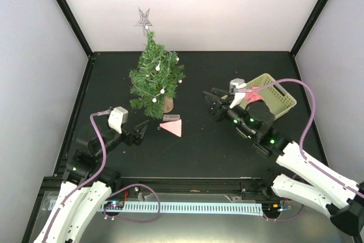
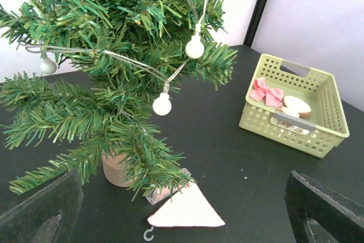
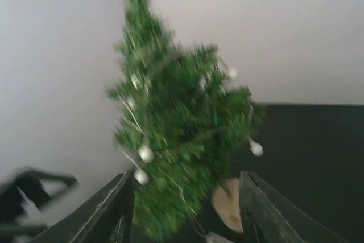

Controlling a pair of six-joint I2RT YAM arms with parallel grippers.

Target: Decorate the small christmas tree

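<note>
The small Christmas tree [image 1: 153,72] stands left of centre, with white bulbs and a silver star on top. On the black table in front of its base lies the pink hat ornament [image 1: 172,128], flat, its white hook [image 2: 148,234] pointing toward the front in the left wrist view. My right gripper [image 1: 211,103] is open with nothing between its fingers, held between the tree and the basket; the tree fills its dim, blurred wrist view. My left gripper [image 1: 143,132] hangs open and empty just left of the hat, its fingers [image 2: 48,209] at the edges of its own view.
A pale green basket [image 2: 296,135] at the right holds a pink bow [image 2: 266,91] and round cream pieces [image 2: 297,104]. A clear battery box [image 1: 171,117] sits between tree base and hat. Table space lies free between tree and basket.
</note>
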